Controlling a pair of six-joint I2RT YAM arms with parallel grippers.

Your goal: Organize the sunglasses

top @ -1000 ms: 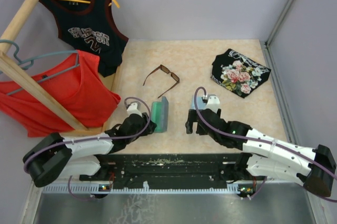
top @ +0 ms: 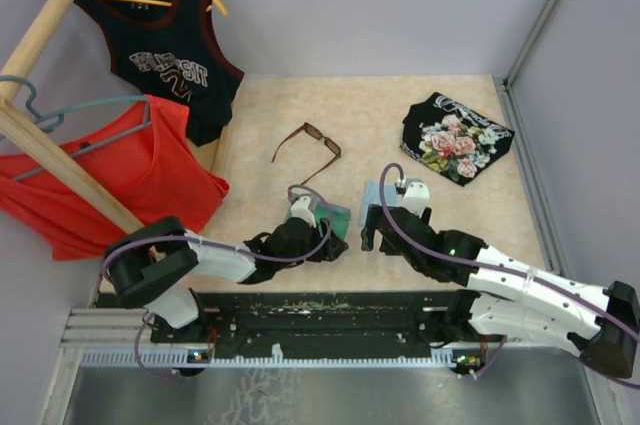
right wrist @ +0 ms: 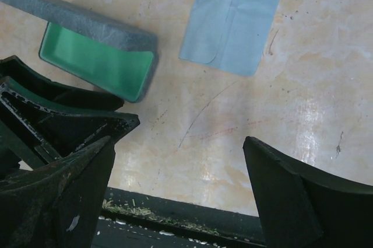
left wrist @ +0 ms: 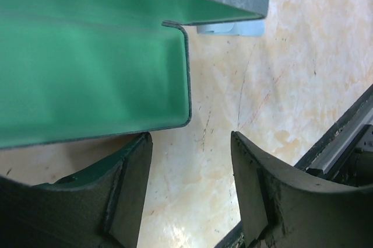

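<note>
Brown sunglasses (top: pixel 322 138) lie with their arms unfolded on the table beyond my grippers. An opened case, green inside and grey outside (right wrist: pixel 96 61), rests on the table with its lid raised; in the top view the left arm partly covers this case (top: pixel 340 220). My left gripper is open just at the case's near edge, nothing between its fingers. To the right, my right gripper is open and empty above bare table. A light blue cloth (right wrist: pixel 233 20) lies flat just beyond it, partly hidden by the right arm from above.
A black floral cloth (top: pixel 458 140) lies at the back right. On the left stands a wooden rack (top: pixel 60 15) with a red top (top: pixel 110 185) and a dark tank top (top: pixel 165 55) on hangers. Table at the back centre is clear.
The case has turned from lengthwise to nearly crosswise on the table. My left gripper has moved right along with its near end. The right gripper has shifted slightly right; the sunglasses have stayed put.
</note>
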